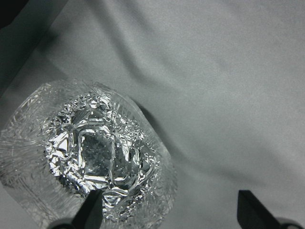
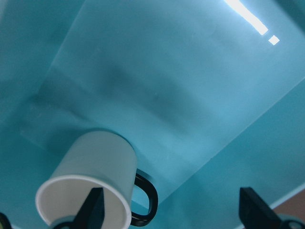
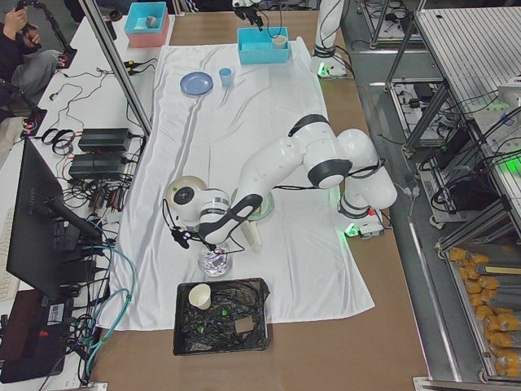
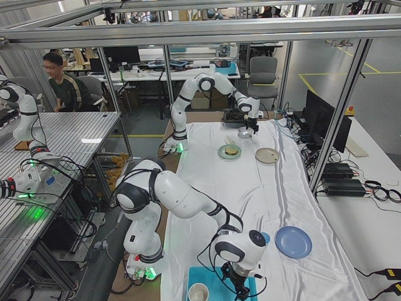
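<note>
My left gripper [image 3: 187, 236] hangs open over the white cloth above a foil-lined clear bowl [image 1: 97, 157], which lies below and toward one finger in the left wrist view. My right gripper [image 4: 238, 282] is open above a cyan bin [image 2: 157, 86]. A white mug with a black handle [image 2: 95, 157] stands upright in that bin, under one finger, with nothing seen gripped.
A black tray [image 3: 220, 334] with a white cup [image 3: 199, 296] is beside the bowl. Beige [image 4: 267, 157] and green [image 4: 222, 153] plates, a blue plate [image 3: 196, 83] and blue cup [image 3: 226, 76] stand on the cloth, whose middle is clear.
</note>
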